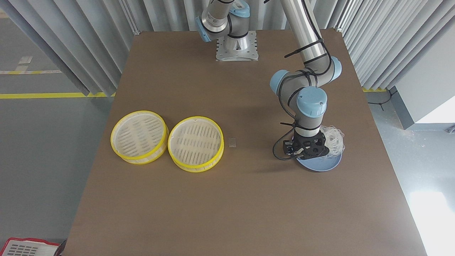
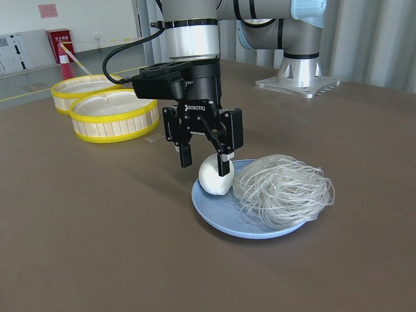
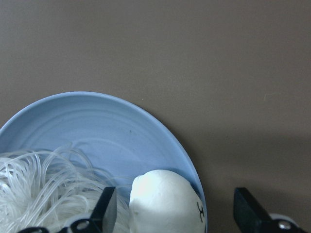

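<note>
My gripper (image 2: 204, 158) hangs open just above a blue plate (image 1: 320, 165) on the right of the table. On the plate a white rounded piece (image 2: 214, 177) lies beside a heap of translucent white noodles (image 2: 283, 188). In the wrist view the white piece (image 3: 165, 204) sits between my two fingers, which do not visibly grip it; a small dark mark shows on it. In the front view my gripper and wrist hide that piece.
Two yellow-rimmed steamer baskets (image 1: 196, 140) (image 1: 139, 134) stand side by side on the left half. My own arm's base (image 1: 236, 53) is at the back. The front and middle of the table are clear.
</note>
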